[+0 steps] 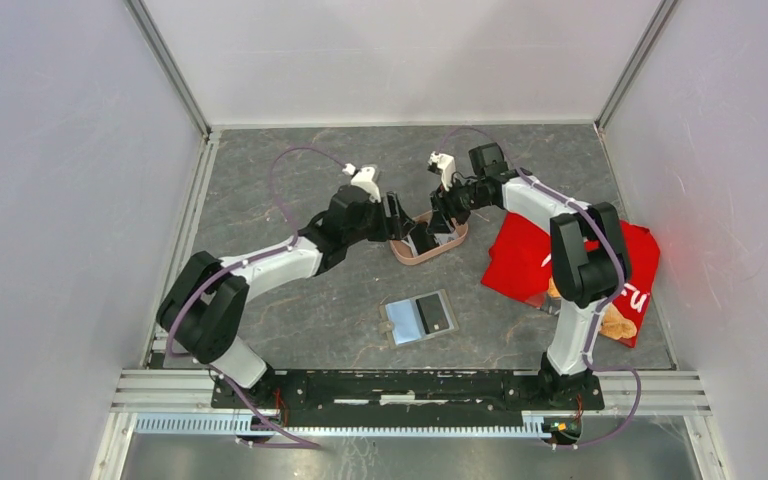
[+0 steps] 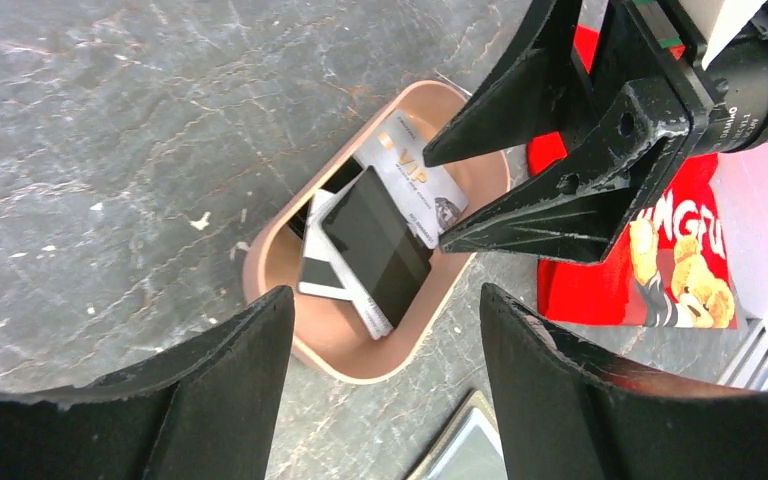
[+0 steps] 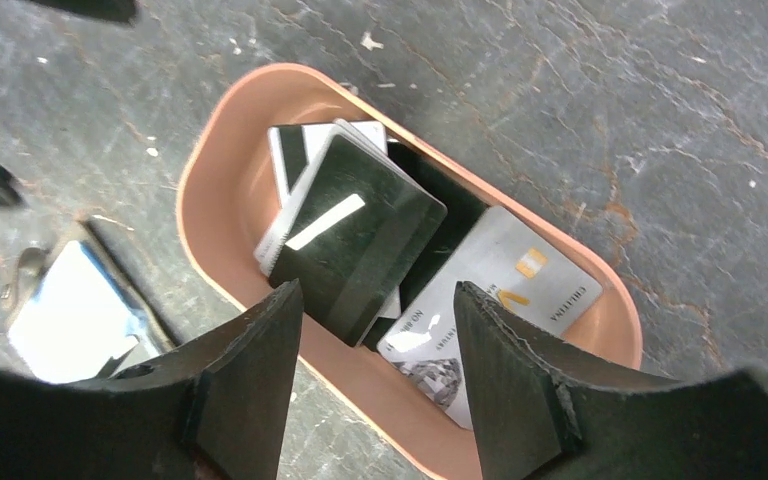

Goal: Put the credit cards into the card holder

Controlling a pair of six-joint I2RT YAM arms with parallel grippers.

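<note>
The pink basket [image 1: 421, 259] stands mid-table with several cards inside. A black card [image 2: 378, 245] lies tilted over white cards at one end, and a silver card with gold letters [image 2: 412, 178] rests at the other. My left gripper [image 1: 401, 225] is open at the basket's left end, nothing between its fingers. Over the right end hangs my right gripper [image 1: 443, 219], fingers apart and empty; its fingers [image 3: 260, 350] frame the cards from above. In front, the card holder [image 1: 420, 317] lies flat, with blue and black sections.
Red bags with printed pictures [image 1: 520, 262] lie on the right of the table, beneath the right arm. Grey table around the holder and at the left is clear.
</note>
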